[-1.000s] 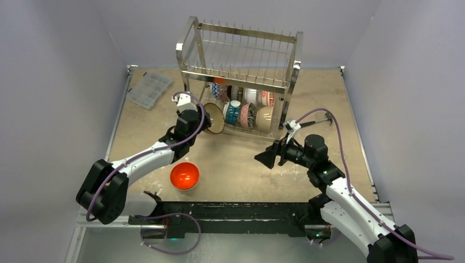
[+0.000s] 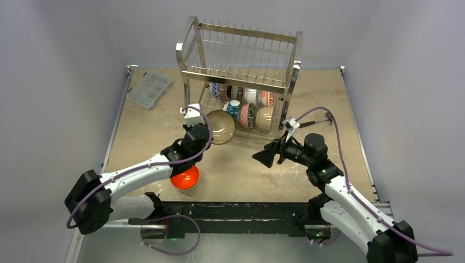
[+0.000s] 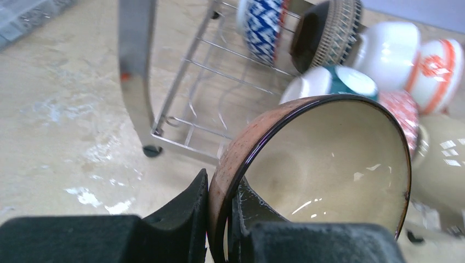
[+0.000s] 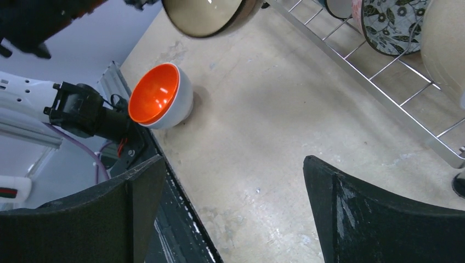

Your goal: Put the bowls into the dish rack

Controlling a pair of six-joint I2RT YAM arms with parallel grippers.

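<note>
A beige dark-rimmed bowl [image 2: 222, 129] is held by my left gripper, shut on its rim, just in front of the dish rack's lower tier [image 3: 200, 147]. That tier holds several bowls and cups, among them a blue-patterned bowl [image 3: 262, 33], a pink floral bowl [image 4: 392, 27] and a cream bowl [image 2: 264, 119]. A bowl [image 2: 185, 176] with an orange inside stands near the table's front, left of centre. My right gripper is open and empty, right of the orange bowl and in front of the rack.
The rack's upper tier [image 2: 241, 76] is empty. A clear compartment box [image 2: 148, 89] lies at back left. A black-handled tool [image 2: 308, 123] lies right of the rack. The table is clear between the grippers.
My left gripper and its beige bowl have moved right and toward the front, and the bowl's inside faces more upward in the top view. The right arm has shifted only slightly.
</note>
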